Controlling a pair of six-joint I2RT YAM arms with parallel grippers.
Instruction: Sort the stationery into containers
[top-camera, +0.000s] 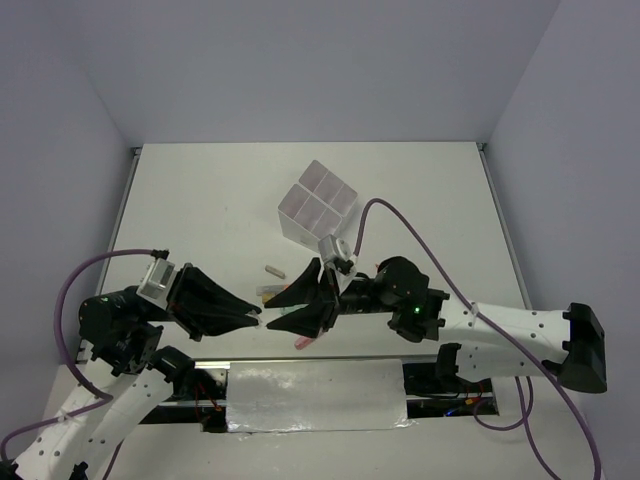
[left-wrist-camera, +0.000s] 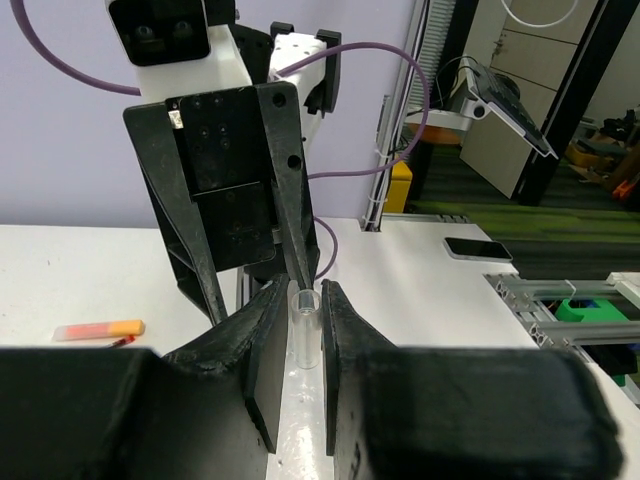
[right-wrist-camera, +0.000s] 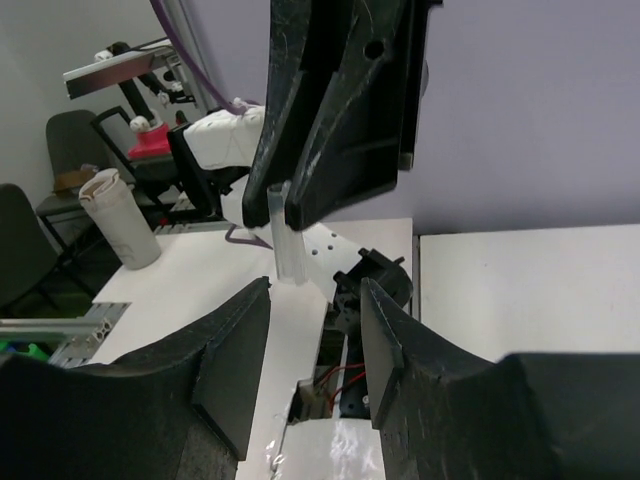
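My left gripper (top-camera: 254, 316) is shut on a small clear cylinder (left-wrist-camera: 305, 335), held upright between its fingertips above the front of the table (top-camera: 200, 230). Facing it from the right, my right gripper (top-camera: 273, 314) stands part open, its fingers either side of the cylinder's line but a little short of it in the right wrist view (right-wrist-camera: 315, 295). A divided grey container (top-camera: 314, 205) sits at the back centre. A short beige piece (top-camera: 275, 271) and a pink piece (top-camera: 305, 340) lie on the table; other stationery is mostly hidden under the right gripper.
The table's left area is clear. In the left wrist view a phone (left-wrist-camera: 477, 249) lies at the table's side, beside a frame rail. A white roll (right-wrist-camera: 119, 219) stands on the edge in the right wrist view.
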